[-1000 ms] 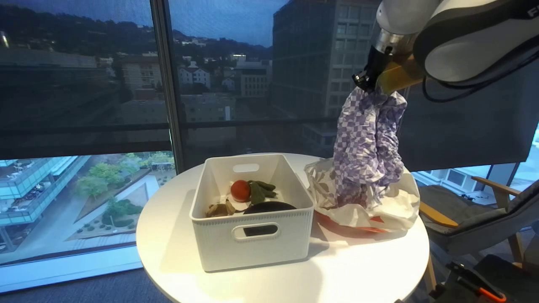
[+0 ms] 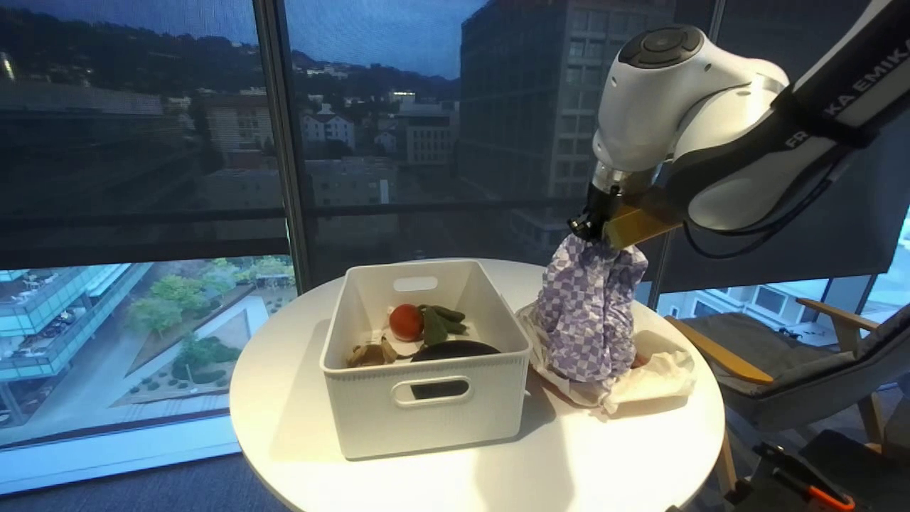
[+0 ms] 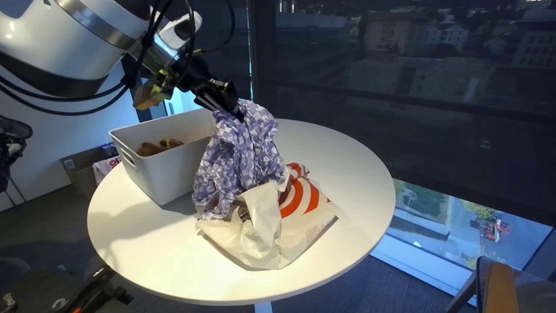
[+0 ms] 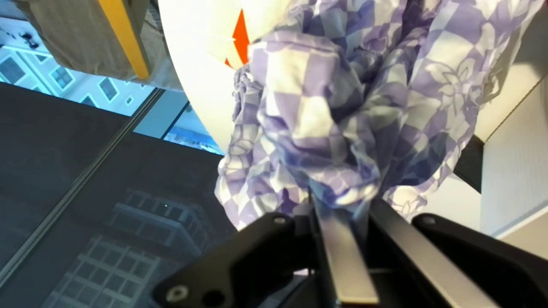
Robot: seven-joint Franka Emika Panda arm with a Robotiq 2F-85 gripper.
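Observation:
A crumpled purple-and-white checkered cloth point(image 2: 589, 311) hangs from my gripper point(image 3: 234, 110), which is shut on its top. In the wrist view the bunched fabric point(image 4: 308, 108) runs up from between the fingers and fills much of the picture. Its lower folds rest on or in a white plastic bag point(image 3: 260, 219) with red stripes, which lies flattened on the round table. How far the cloth reaches into the bag is hidden. To the left in exterior view 1 stands a white bin point(image 2: 431, 418), apart from the cloth.
Inside the bin are a red tomato-like ball point(image 2: 406, 321), green vegetables point(image 2: 439, 323), a brown item point(image 2: 372, 354) and a dark round object point(image 2: 456, 349). The white table point(image 2: 281, 384) is bare at its front and left. A chair point(image 2: 793, 375) stands beyond its right edge.
My gripper has come down and a little left with the cloth still held. The cloth's lower part now bunches on the bag, which has flattened and shifted. The bin has stayed put.

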